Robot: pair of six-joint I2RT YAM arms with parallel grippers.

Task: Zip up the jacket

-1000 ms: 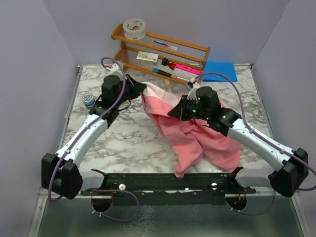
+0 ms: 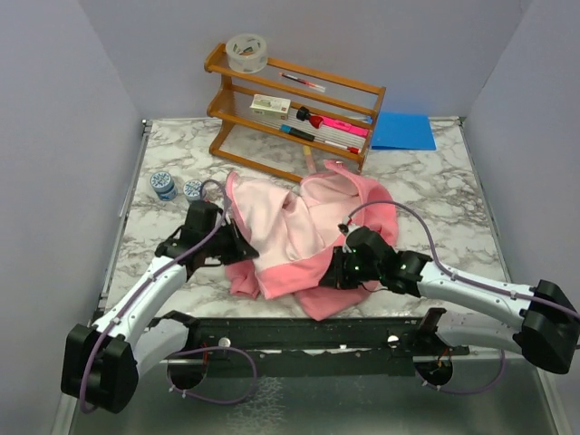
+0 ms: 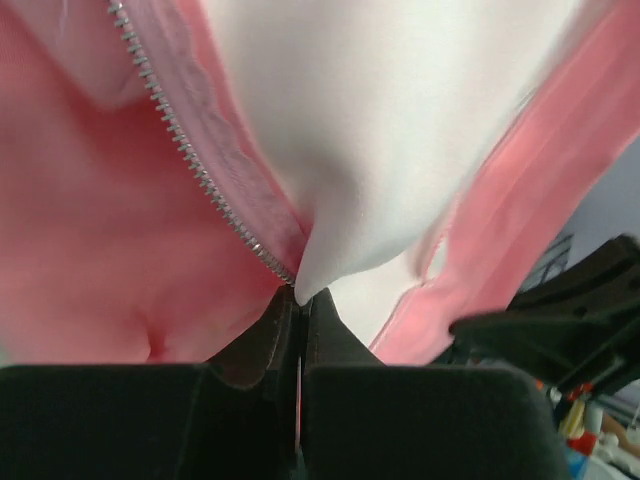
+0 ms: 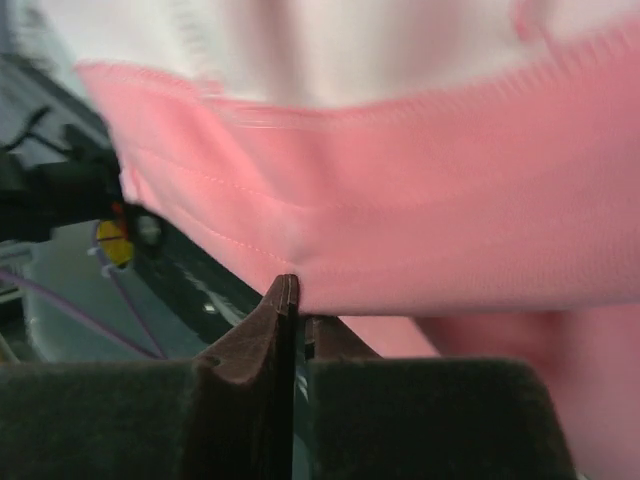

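Observation:
The pink jacket [image 2: 299,217] lies rumpled on the marble table, its white inner side showing and its lower part near the front edge. My left gripper [image 2: 240,249] is at its left side; in the left wrist view its shut fingertips [image 3: 305,310] pinch the fabric beside the metal zipper teeth [image 3: 190,150]. My right gripper [image 2: 331,276] is at the lower middle, its fingertips [image 4: 286,300] at a pink band of the jacket [image 4: 420,230]; the fabric appears held between them, though the exact gap is hard to see.
A wooden rack [image 2: 227,63] with tape, pens and small items stands at the back, a blue folder [image 2: 403,131] to its right. Two jars [image 2: 163,186] sit at the left. Marble is bare at both sides.
Both grippers have come down toward the front of the table from their raised positions near the rack, bringing the lifted jacket edge down with them, so more white inner fabric now shows.

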